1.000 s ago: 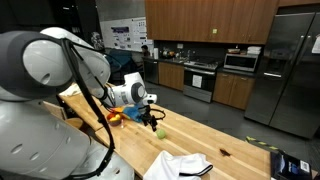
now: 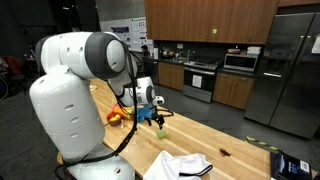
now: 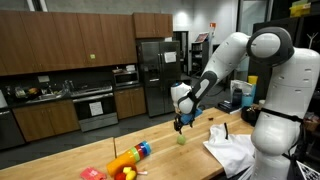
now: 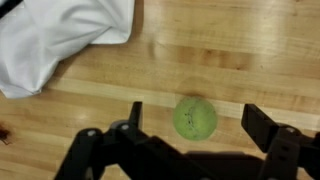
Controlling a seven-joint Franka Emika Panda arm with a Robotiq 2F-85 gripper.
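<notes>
A round, pale green object [image 4: 195,118] rests on the wooden table, seen from above in the wrist view. It shows as a small green spot [image 2: 162,134] in exterior view 1 and again as a green shape [image 3: 181,140] in exterior view 2. My gripper is open, its two dark fingers wide apart on either side of the object in the wrist view. From outside, the gripper [image 2: 157,121] appears above the green object, with nothing held. The exact height between them is hard to judge.
A crumpled white cloth [image 2: 181,166] with a dark item on it lies near the table's front. Colourful toys, including an orange piece [image 3: 124,160], cluster at one side. A dark box [image 2: 290,165] sits at the far right. Bare tabletop [image 2: 207,138] surrounds the green object.
The arm's upper links have swung upward and to the right in exterior view 1, while the gripper has shifted only slightly. The green object and cloth have stayed in place.
</notes>
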